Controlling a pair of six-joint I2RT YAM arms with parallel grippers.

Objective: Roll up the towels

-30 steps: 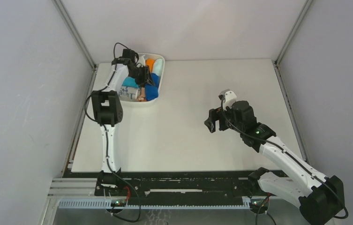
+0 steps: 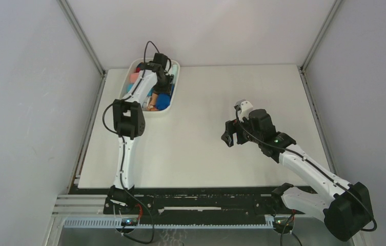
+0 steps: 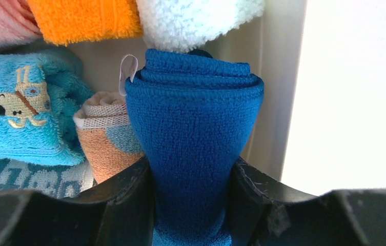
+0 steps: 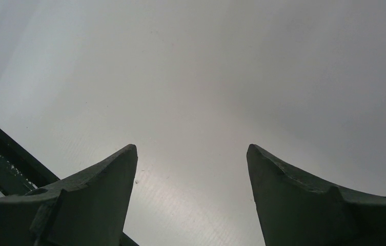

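Observation:
A rolled dark blue towel [image 3: 193,123] with a white tag loop fills the middle of the left wrist view, its far end bulging wider than the part between the fingers. My left gripper is closed in on its sides, inside the white bin [image 2: 152,113] at the back left in the top view. Around it in the bin lie a light blue towel with a dog [image 3: 21,110], an orange-tan roll [image 3: 106,138], an orange towel [image 3: 90,20], a white towel [image 3: 201,20] and a pink one [image 3: 1,20]. My right gripper stands open above bare table, nothing between its fingers.
The white table [image 2: 196,148] is bare across its middle and right. The bin's right wall [image 3: 283,77] runs close beside the blue towel. A dark rail [image 2: 206,200] borders the front edge of the table.
In the top view my left arm has swung rightward over the bin, covering more of the orange and light towels. The blue towel stays near the bin's front right. My right arm has shifted slightly left.

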